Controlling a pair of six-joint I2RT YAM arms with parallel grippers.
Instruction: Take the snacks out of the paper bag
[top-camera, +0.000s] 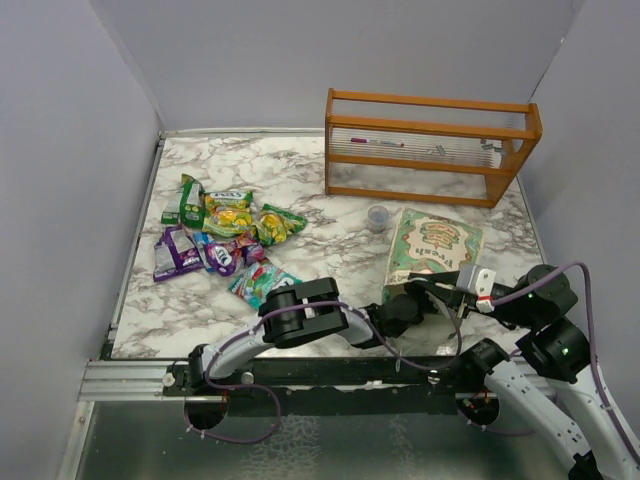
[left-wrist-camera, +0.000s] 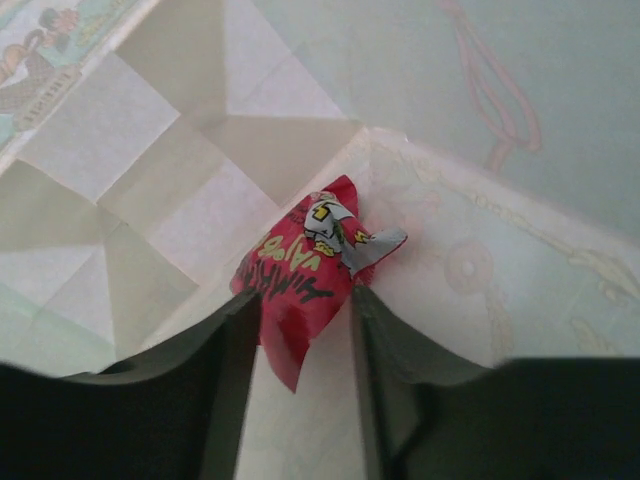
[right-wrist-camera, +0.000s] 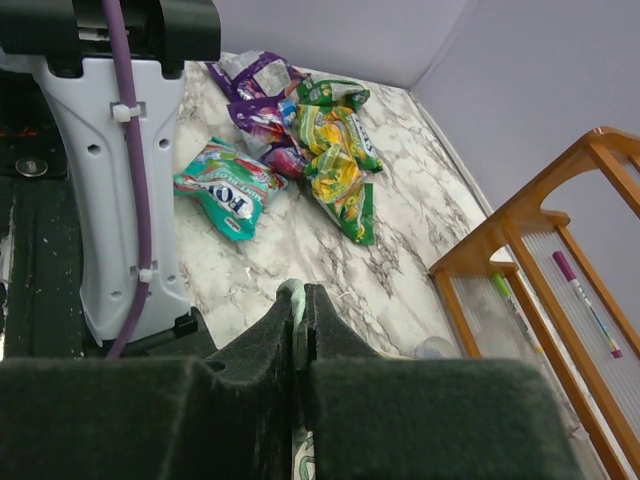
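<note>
The printed paper bag (top-camera: 432, 240) lies on its side at the right of the table. My left gripper is inside it, fingers apart around the near end of a red snack packet (left-wrist-camera: 298, 262) lying on the bag's inner surface. My right gripper is shut at the bag's mouth, with a thin pale edge, apparently of the bag, showing between its fingers. Taken-out snack packets in green, yellow, purple and teal (top-camera: 230, 219) lie grouped on the left of the table.
A wooden rack (top-camera: 430, 128) stands at the back right, a small clear cup (top-camera: 378, 218) just before it. The marble table (top-camera: 320, 250) is bare in the middle.
</note>
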